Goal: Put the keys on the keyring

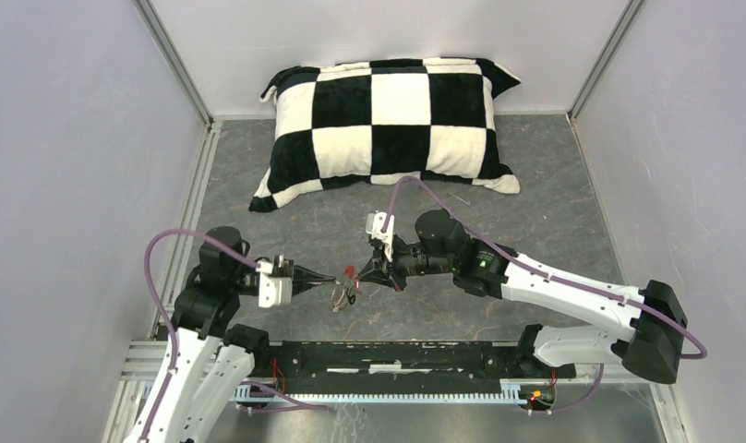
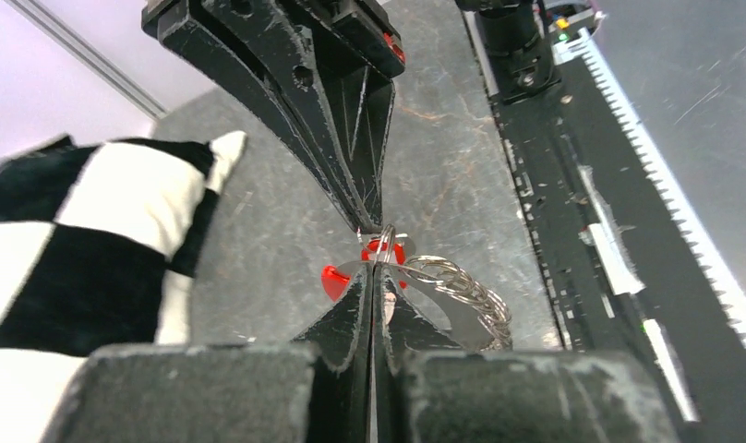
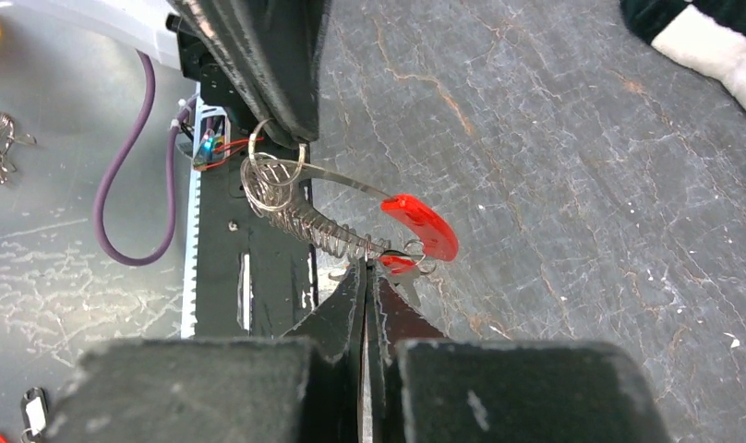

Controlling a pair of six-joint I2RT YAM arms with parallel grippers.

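Note:
The wire keyring (image 2: 452, 286) with spring coil (image 3: 305, 221) hangs from my left gripper, which is shut on its thin ring. A red-headed key (image 3: 420, 221) hangs with it. My right gripper is shut at the coil's lower end, with a red key (image 3: 397, 265) tag at its fingertips, partly hidden behind them. The two grippers face each other closely in the top view. Whether that key is threaded on a ring cannot be told.
A checkered cushion (image 1: 397, 129) lies at the back. A black rail (image 1: 305, 360) runs along the front edge. Grey floor around the grippers is clear.

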